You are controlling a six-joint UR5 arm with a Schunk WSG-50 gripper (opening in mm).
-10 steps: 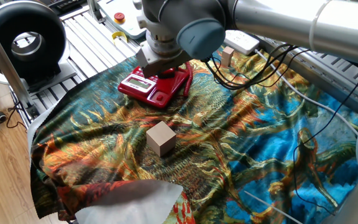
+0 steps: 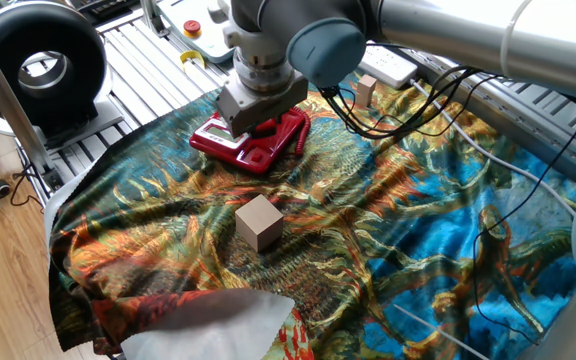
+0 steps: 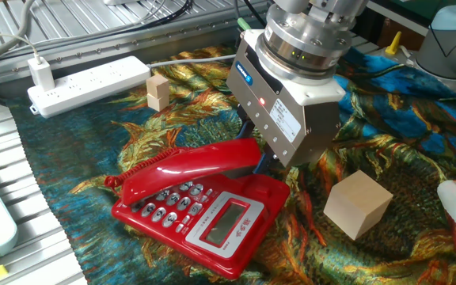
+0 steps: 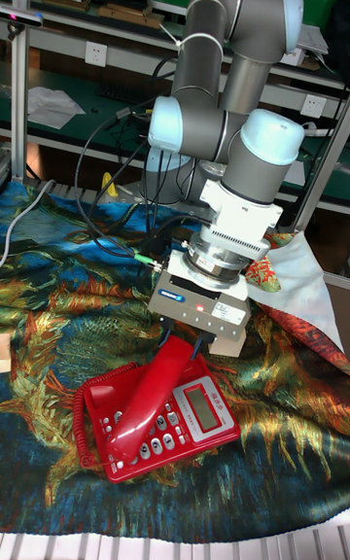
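A red desk telephone (image 3: 252, 219) with a keypad and a small display lies on the patterned cloth. Its red handset (image 3: 188, 170) slants across the top, the end nearest the gripper raised above the exposed cradle. My gripper (image 4: 182, 336) points down at that end, with one dark finger (image 3: 246, 128) on the far side and the other on the near side. It looks shut on the handset, although the contact is partly hidden. In exterior view 1 the gripper body covers most of the handset.
A larger wooden cube (image 2: 259, 223) sits apart from the phone on the cloth. Small wooden blocks (image 3: 157, 93) stand by a white power strip (image 3: 93, 85). The phone's coiled cord (image 3: 145, 164) runs beside the handset. Cables (image 2: 398, 125) hang from the arm; the cloth is wrinkled.
Over the last second my gripper has shifted slightly toward the camera in exterior view 1. The phone base and the wooden cube stay where they were.
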